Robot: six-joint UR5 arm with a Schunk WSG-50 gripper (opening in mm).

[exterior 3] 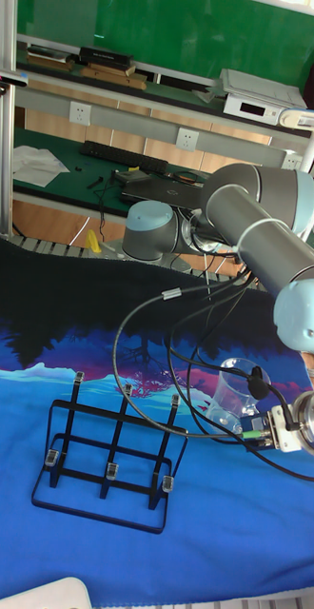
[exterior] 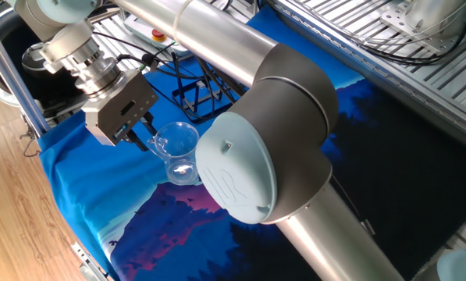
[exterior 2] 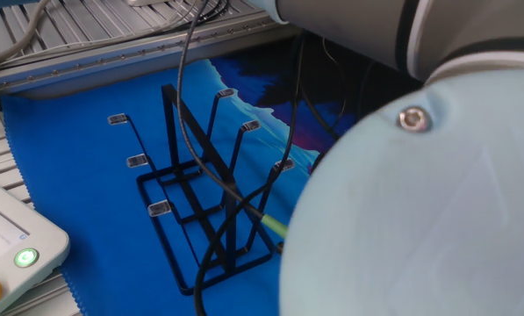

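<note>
A clear glass jug (exterior: 178,140) with a narrowed waist stands on the blue printed cloth (exterior: 151,222), its small handle or spout facing my gripper (exterior: 149,140). My gripper is open, its two dark fingers apart at the jug's left side. Whether the fingers touch the glass, or have part of it between them, I cannot tell. In exterior view 3 the same jug (exterior 3: 230,385) is partly covered by cables and the gripper's body. Exterior view 2 shows neither the jug nor the gripper.
Close by on the cloth stands a black wire rack (exterior 2: 184,281) with several upright prongs carrying clear tips. Loose black cables (exterior 3: 123,355) hang from the arm over it. A control pendant (exterior 2: 20,241) lies beside the rack. The dark part of the cloth (exterior: 420,156) is clear.
</note>
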